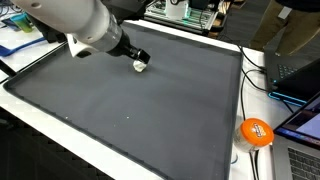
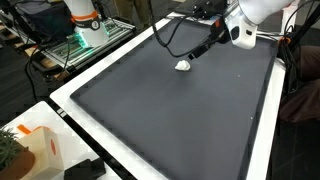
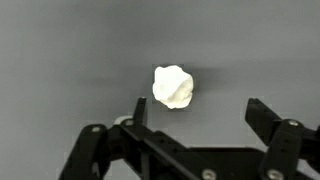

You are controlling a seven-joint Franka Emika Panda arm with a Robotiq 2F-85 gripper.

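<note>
A small, crumpled-looking white object (image 1: 140, 66) lies on the grey board (image 1: 140, 115). In the wrist view the white object (image 3: 173, 87) shows just beyond the fingertips, left of the middle of the gap. My gripper is open, its black fingers (image 3: 137, 113) wide apart with nothing between them. From exterior view 1, the gripper (image 1: 137, 54) appears close above the object and partly overlaps its far edge. Exterior view 2 has the white object (image 2: 182, 66) in the clear, a little left of the gripper (image 2: 200, 53).
An orange-lidded container (image 1: 254, 133) and a laptop (image 1: 292, 80) stand off the board's right side in exterior view 1. A second arm (image 2: 90, 27) is past the board's far left in exterior view 2. Most of the board is bare.
</note>
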